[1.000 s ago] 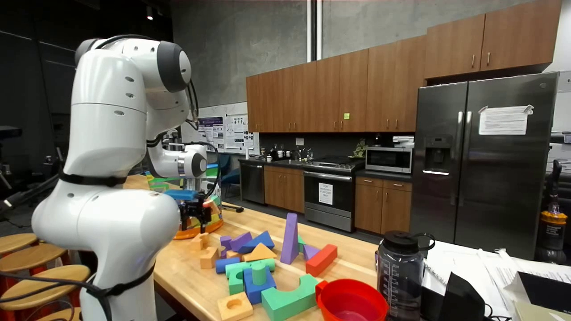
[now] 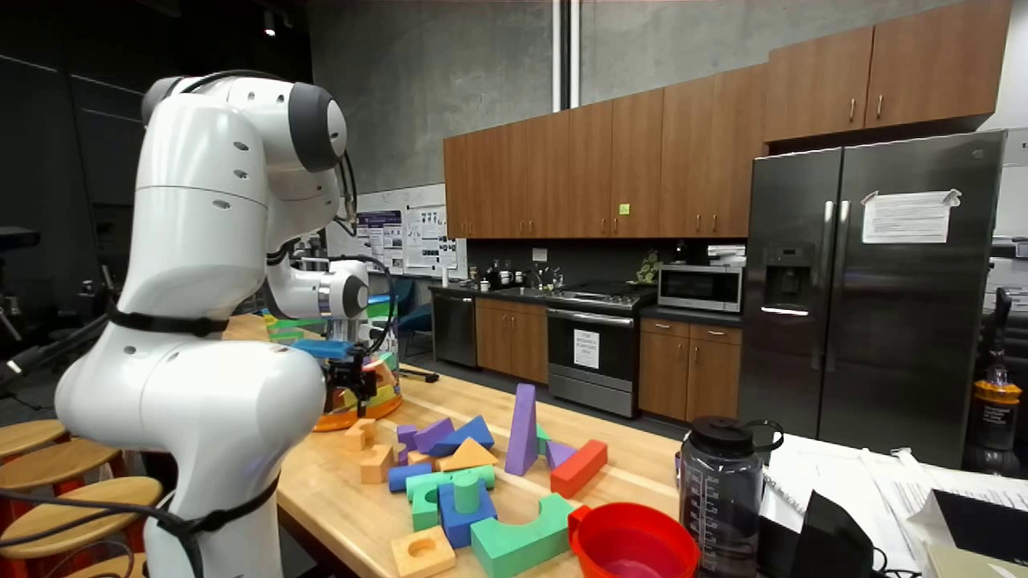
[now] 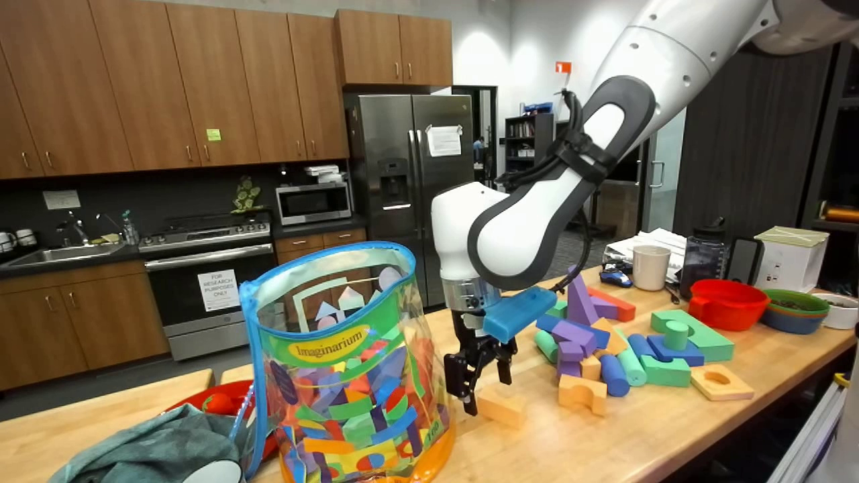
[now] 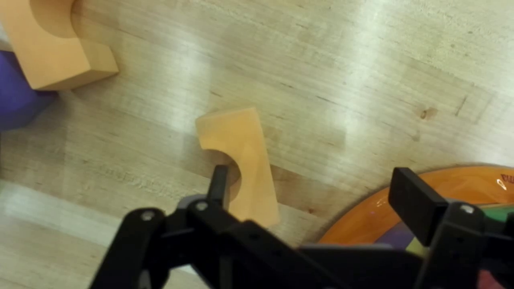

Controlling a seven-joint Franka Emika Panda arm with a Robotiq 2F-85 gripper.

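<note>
My gripper stands open above the table, its two black fingers far apart. In the wrist view an orange arch block lies flat on the wood, close by the left finger, which overlaps the arch's notch in this view. Nothing is held. The right finger appears over the orange base of the clear block bag. From the second exterior view, the gripper hangs just right of that bag, and the same arch block rests below it. Another orange arch block sits at the wrist view's upper left.
A pile of coloured blocks, with a tall purple wedge, spreads over the table. Beyond it are a red bowl and a dark bottle. A grey-green cloth lies left of the bag. Bare wood surrounds the nearer arch block.
The arm has shifted slightly, and the gripper looks moved a little sideways and turned compared with a second ago. The blocks on the table have not moved.
</note>
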